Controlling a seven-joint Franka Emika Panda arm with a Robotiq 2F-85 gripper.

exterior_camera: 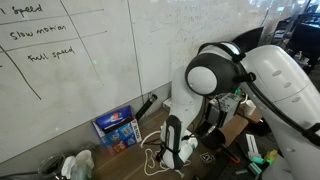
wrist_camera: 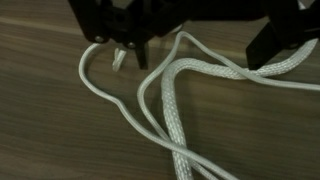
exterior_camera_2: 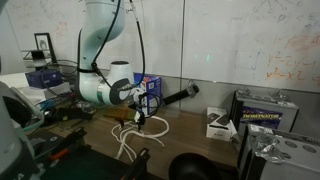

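Observation:
White ropes (wrist_camera: 172,105) lie in loose loops on the dark wooden table (wrist_camera: 60,130), one thick and braided, others thin. My gripper is open above them in the wrist view, its dark fingers (wrist_camera: 275,42) wide apart at the top. Between the fingers the ropes cross the table below, and nothing is gripped. In exterior view 2 the rope (exterior_camera_2: 128,138) spreads over the table under and in front of the gripper (exterior_camera_2: 138,115). Exterior view 1 shows part of the rope (exterior_camera: 149,158) left of the arm.
A blue box (exterior_camera: 118,130) stands by the whiteboard. In exterior view 2, a white box (exterior_camera_2: 220,124), a Dominator box (exterior_camera_2: 265,117) and a black round object (exterior_camera_2: 193,166) occupy the right side. Bare table lies between the rope and these.

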